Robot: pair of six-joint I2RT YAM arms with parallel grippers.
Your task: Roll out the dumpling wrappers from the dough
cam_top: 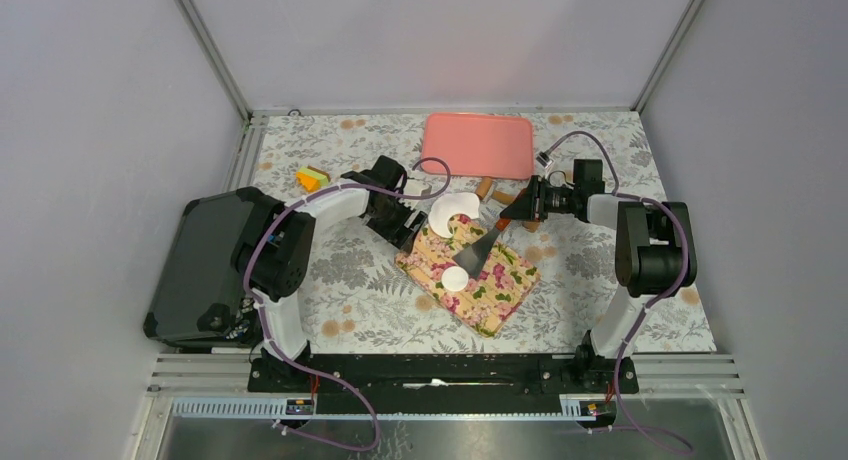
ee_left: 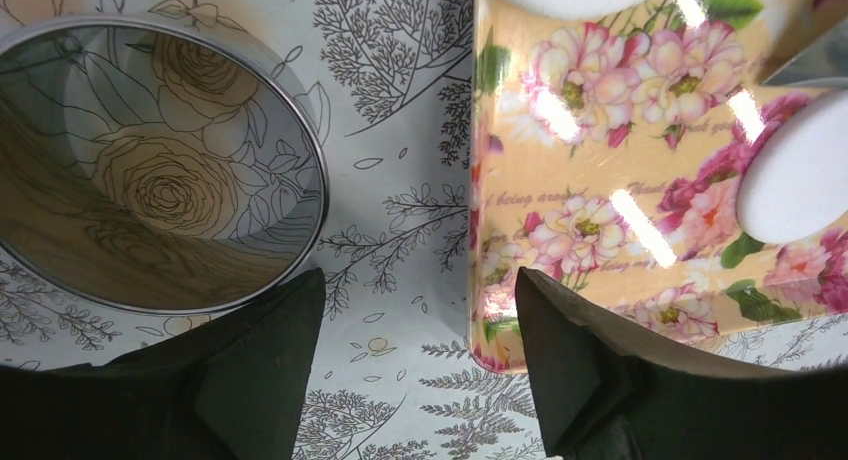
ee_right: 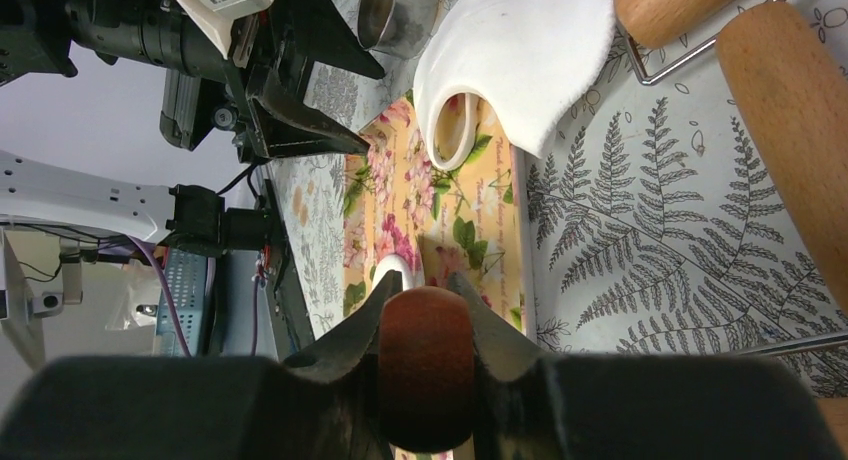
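Observation:
A round white dough piece [cam_top: 455, 278] lies on the flowered board [cam_top: 487, 310]. The larger dough sheet [cam_top: 450, 216], with a round hole cut in it, overlaps the board's far corner. My right gripper is shut on the red-brown handle [ee_right: 425, 370] of a scraper, whose grey blade [cam_top: 478, 256] hangs over the board close to the round piece. My left gripper is above the board's left corner, its fingers apart with only the board edge and tablecloth visible between them. A metal ring cutter [ee_left: 318, 180] stands on the cloth left of the board.
The pink tray [cam_top: 478, 146] lies at the back. Wooden roller handles [ee_right: 785, 130] with a metal rod rest right of the dough sheet. A yellow and green item [cam_top: 312, 179] sits at the far left. Bare cloth lies in front of the board.

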